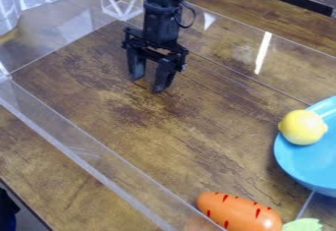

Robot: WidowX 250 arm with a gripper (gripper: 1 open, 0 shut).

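The black gripper (pixel 151 70) is at the upper middle of the camera view, low over the bare wooden board, its two fingers apart with nothing visible between them. A yellow lemon-like toy (pixel 302 126) rests on a blue plate (pixel 308 164) at the right edge. An orange toy carrot (pixel 239 211) with dark streaks and a pale green top lies at the bottom right, well away from the gripper.
Clear plastic walls run along the left and back of the wooden board (pixel 144 146). The middle and lower left of the board are free.
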